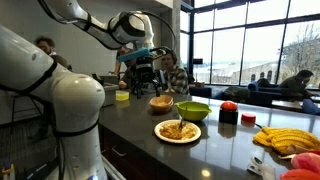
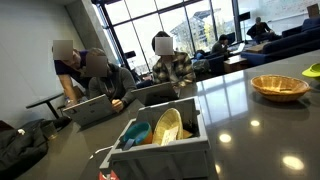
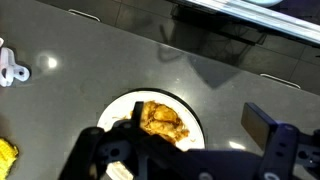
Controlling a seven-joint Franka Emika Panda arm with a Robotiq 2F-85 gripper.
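In exterior view 1 my gripper [image 1: 142, 90] hangs above the dark countertop, pointing down and touching nothing. The wrist view shows the dark fingers of the gripper spread well apart, with no object held between them. Below it lies a white plate [image 3: 109, 114] with orange-brown food [image 3: 164, 123] on it, partly covered by the gripper. The same plate [image 1: 180, 142] appears in exterior view 1, where a thin dark item seems to stand over the food.
A green bowl [image 1: 201, 110] and a tan basket [image 1: 161, 102] stand beyond the plate. A yellow cloth lies to the right. A grey bin [image 2: 164, 157] holds several items. White scissor-like handles [image 3: 12, 68] are at the wrist view's left. Bare counter surrounds the plate.
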